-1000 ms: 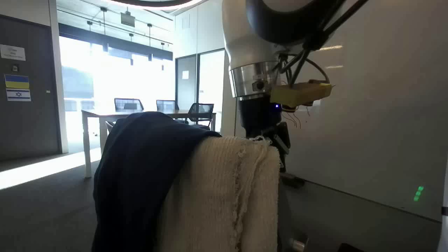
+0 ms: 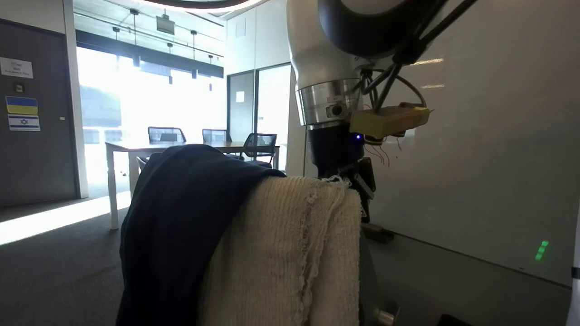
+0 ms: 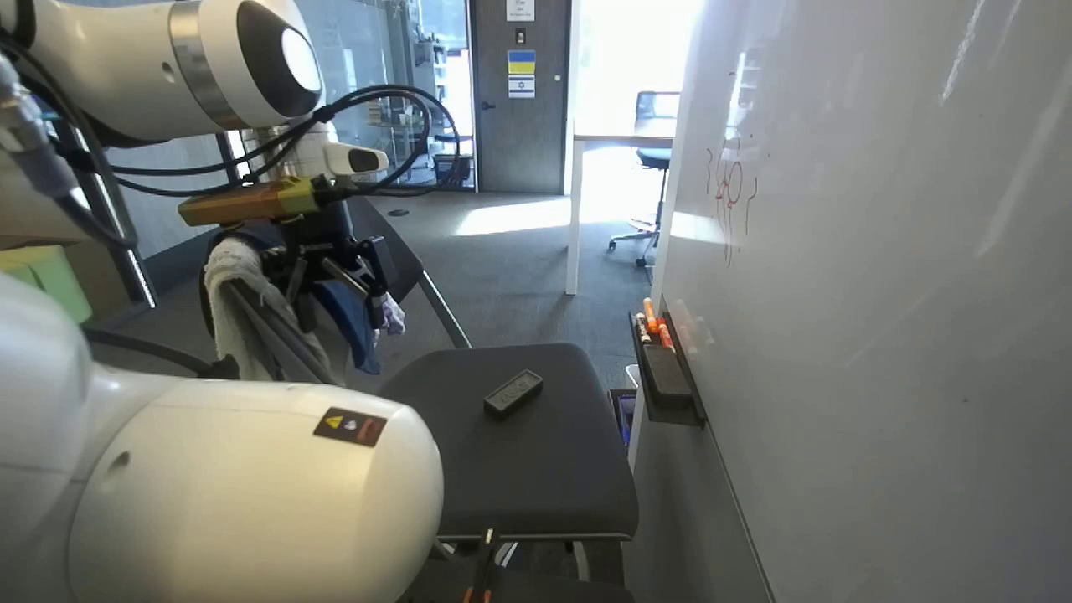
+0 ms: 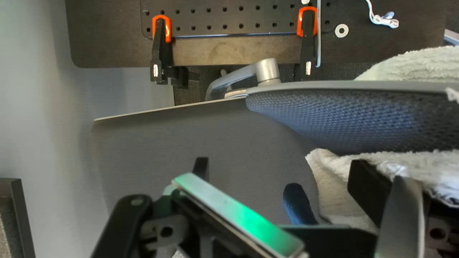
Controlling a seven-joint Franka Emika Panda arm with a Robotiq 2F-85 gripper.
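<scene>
A cream ribbed towel [image 2: 282,244] and a dark navy cloth [image 2: 179,228] hang over the chair's backrest, side by side. My gripper [image 3: 339,291] points down just on the seat side of the backrest, close to the towel. Its fingers stand apart in the wrist view, one with a green-lit pad [image 4: 241,215], the other beside the towel [image 4: 340,189]. Nothing is visibly clasped; a dark blue tip of something [image 4: 297,204] shows in the gap, apparently lower down. A dark eraser [image 3: 513,393] lies on the chair seat [image 3: 583,462]; the wrist view does not show it.
The whiteboard [image 3: 854,301] rises beside the chair, with a tray [image 3: 675,412] holding markers and another eraser. Orange clamps [image 4: 161,28] grip the edge of a dark table [image 4: 107,34]. Most of the seat is bare. Cables [image 3: 402,90] loop over the wrist.
</scene>
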